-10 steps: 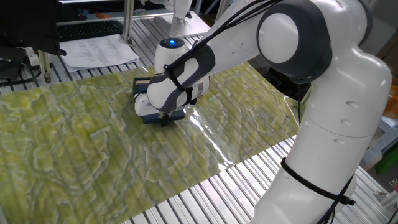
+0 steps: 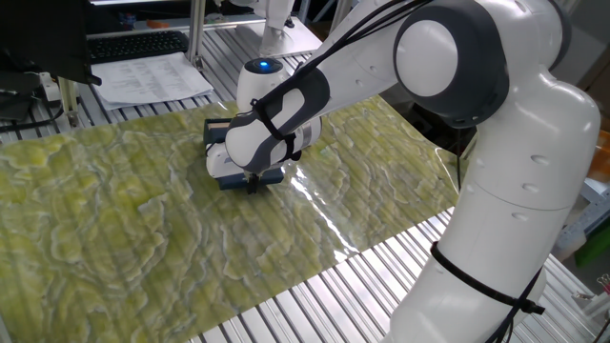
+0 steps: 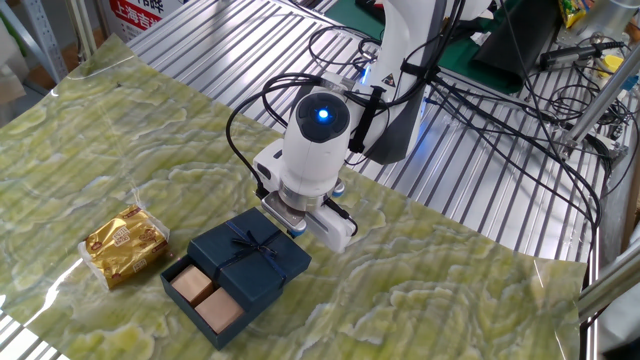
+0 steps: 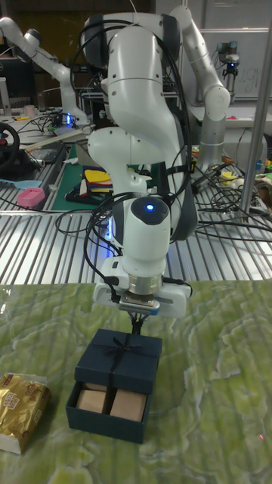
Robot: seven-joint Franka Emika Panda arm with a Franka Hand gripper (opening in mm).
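Observation:
A dark blue gift box (image 4: pixel 104 423) sits on the green marbled mat, its front part uncovered. Two beige blocks (image 3: pixel 192 285) (image 3: pixel 220 310) show inside. The dark blue lid (image 3: pixel 250 255), tied with a ribbon bow, lies over the rear part of the box, set back from the front edge. My gripper (image 4: pixel 137 326) points down at the lid's rear side, its dark fingers close together in the middle of the hand. Nothing shows between them; whether they touch the lid is unclear. In exterior view 1 the arm hides much of the box (image 2: pixel 212 125).
A gold foil package (image 3: pixel 125 247) lies beside the box's open end. Papers (image 2: pixel 152 80) and a keyboard (image 2: pixel 138 45) lie beyond the mat. Much of the mat (image 2: pixel 95 238) is bare. Cables hang along the arm.

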